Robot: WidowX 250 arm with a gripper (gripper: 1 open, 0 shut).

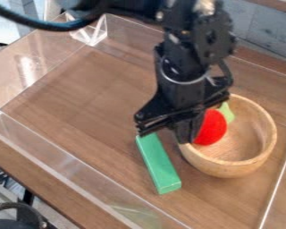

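Observation:
A black gripper (181, 127) hangs over the left part of a light wooden bowl (239, 159), its fingers looking shut; whether anything is between them is hidden. Inside the bowl, beside the fingers, a red round object (211, 129) shows, with a light green object (225, 111) behind it, partly hidden by the gripper. A green block (159, 164) lies on the table just left of the bowl, below the gripper.
The wooden table (74, 107) is clear on the left. Clear plastic strips run along its left and front edges. A grey wall stands at the back right.

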